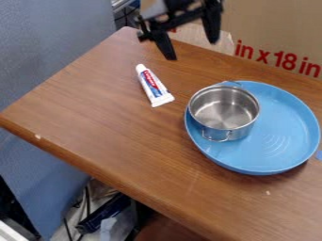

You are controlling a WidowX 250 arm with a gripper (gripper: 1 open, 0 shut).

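Observation:
A steel pot [224, 113] sits on the left part of a blue plate [277, 141] on the right of the wooden table. A white toothpaste tube [153, 85] with red and blue print lies to the left of the pot. My black gripper [176, 38] is at the top, raised above and behind the tube, fingers apart and open, with nothing visible between them; its upper body is cut off by the frame.
The wooden table [113, 122] is clear on its left half. A cardboard box [277, 33] stands along the back. Beyond the left edge are a grey-blue surface and clutter below.

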